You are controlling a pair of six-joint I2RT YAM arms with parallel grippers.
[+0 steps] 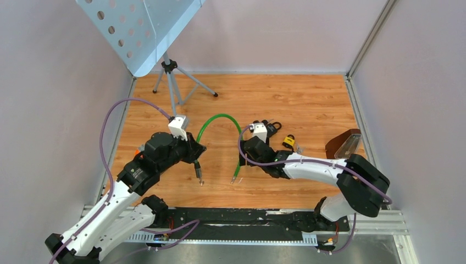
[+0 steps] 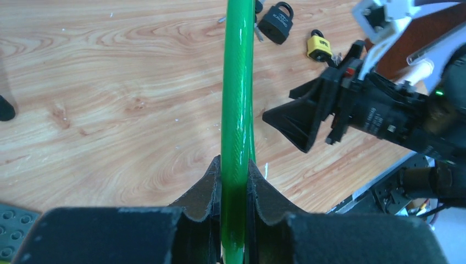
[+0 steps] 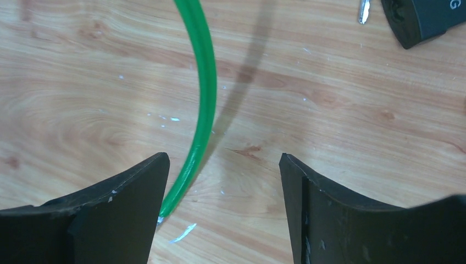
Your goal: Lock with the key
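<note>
A green cable lock [image 1: 219, 116] arches between the arms, held up by my left gripper [image 1: 195, 148], whose fingers close around it in the left wrist view, where the green tube [image 2: 236, 104] fills the middle. A metal end hangs below that gripper [image 1: 199, 175]. My right gripper is open above the table, with the hanging green tube [image 3: 204, 93] behind its fingers, not visibly held. A black padlock [image 2: 275, 25], keys [image 2: 258, 32] and a yellow padlock [image 2: 319, 47] lie on the wood beyond the right arm.
A tripod stand [image 1: 181, 88] with a perforated panel stands at the back left. A brown object [image 1: 340, 144] sits at the right edge. The wooden table [image 1: 297, 99] is clear at the back right.
</note>
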